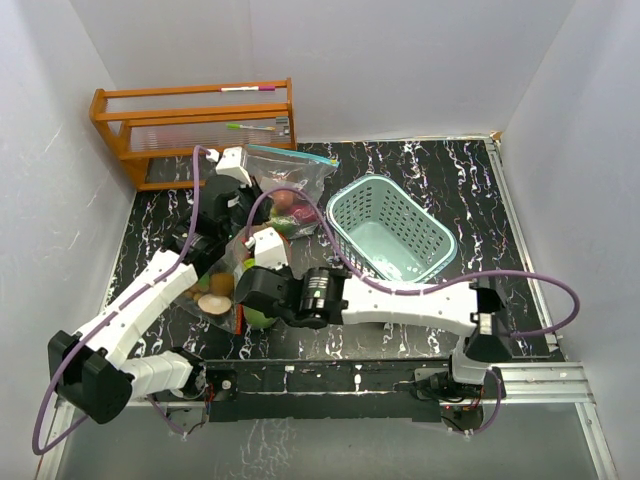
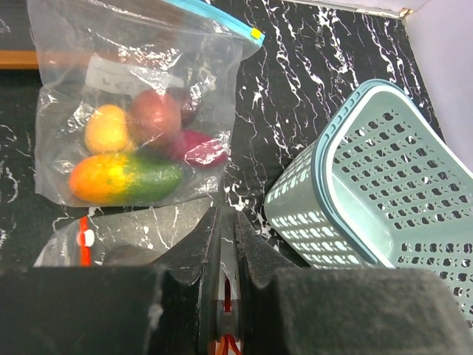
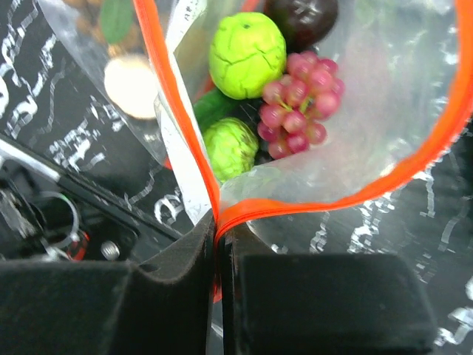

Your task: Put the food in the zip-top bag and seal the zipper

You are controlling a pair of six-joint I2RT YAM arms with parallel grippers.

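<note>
An open clear bag with an orange zipper rim (image 3: 355,200) fills much of the right wrist view. Inside lie green heads (image 3: 247,55), pink grapes (image 3: 303,107) and a dark round item (image 3: 301,18). My right gripper is shut on the orange rim, where its two sides draw together between the fingertips. My left gripper is also shut; clear film and a red-orange strip show between its fingers, so it pinches the same bag's edge. From above, the arms hide most of this bag.
A blue-zipped bag of fruit (image 2: 133,148) lies at the back, beside a pale green basket (image 2: 355,148). Another bag with a pale round item (image 3: 131,86) lies left of the open one. A wooden rack (image 1: 190,115) stands at the back left.
</note>
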